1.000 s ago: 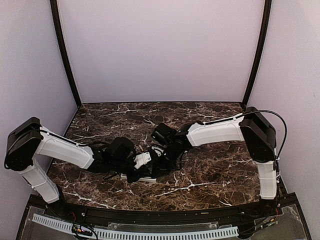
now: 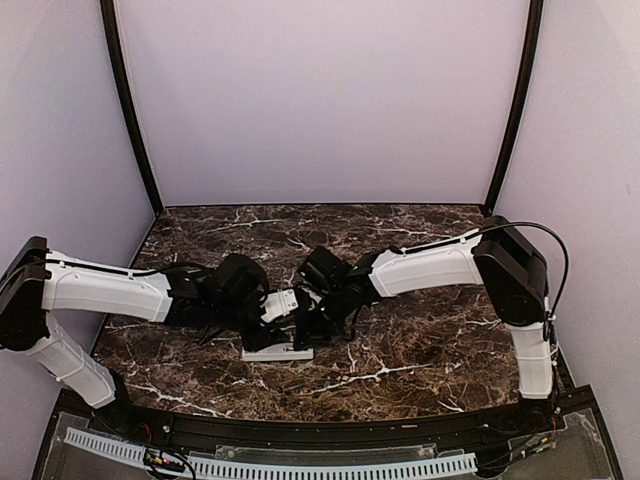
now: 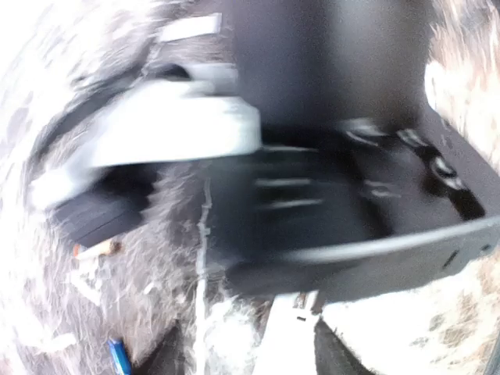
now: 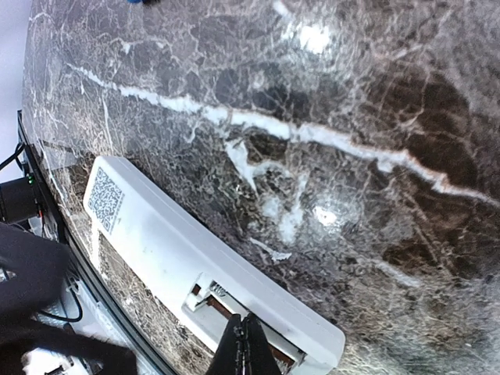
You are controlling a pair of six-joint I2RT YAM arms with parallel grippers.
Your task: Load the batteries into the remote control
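Note:
The white remote control point(image 4: 168, 226) lies on the marble table, its battery compartment point(image 4: 212, 312) uncovered and a spring showing at one end. Over that compartment, the right gripper is shut, with nothing visible between its fingertips; they partly hide the slot. In the left wrist view my left gripper has its fingers apart and empty, with part of the white remote point(image 3: 273, 336) beyond them. A blue battery-like piece point(image 3: 119, 356) lies at lower left there, and a small orange-and-white piece point(image 3: 98, 250) is farther up.
Both arms meet closely above the remote, and the right gripper's dark body point(image 3: 336, 195) fills much of the left wrist view. In the right wrist view the left gripper's dark blurred part point(image 4: 31, 297) stands beside the remote. Open marble point(image 2: 430, 350) stretches to the right.
My left arm has drawn back and up to the left, uncovering more of the remote. The right arm has shifted only slightly; the remote looks almost unmoved.

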